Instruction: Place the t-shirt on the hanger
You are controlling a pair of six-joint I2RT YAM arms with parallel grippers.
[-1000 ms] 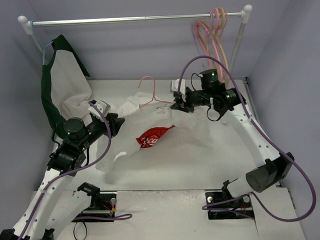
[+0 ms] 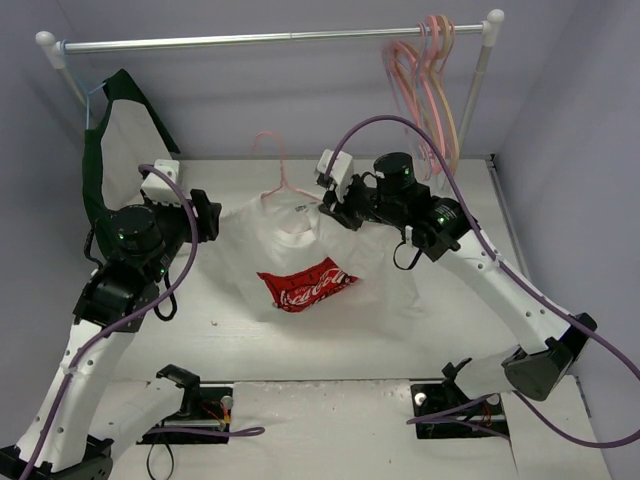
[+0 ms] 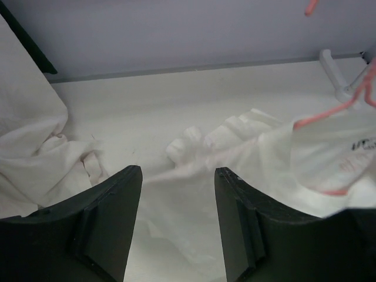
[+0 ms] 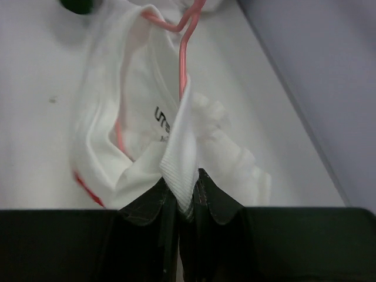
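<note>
The white t-shirt (image 2: 300,245) with a red Coca-Cola print hangs over the table, held up from its right shoulder side. A pink hanger (image 2: 284,180) sits at its neck, hook standing up above the collar. My right gripper is shut on a gathered fold of white cloth (image 4: 181,155) beside the hanger's neck. In the left wrist view the fingers (image 3: 120,211) of my left gripper stand apart, with the shirt's left shoulder (image 3: 235,158) beyond them and nothing visibly held. Part of the hanger's arm is hidden inside the shirt.
A metal rail (image 2: 270,41) runs across the back. Several pink and tan hangers (image 2: 430,90) hang at its right end. A green-and-white garment (image 2: 125,150) hangs at its left end, close to my left arm. The front of the table is clear.
My left gripper has drawn back to the left, off the shirt's left side. My right gripper has shifted left and slightly down, carrying shirt and hanger along.
</note>
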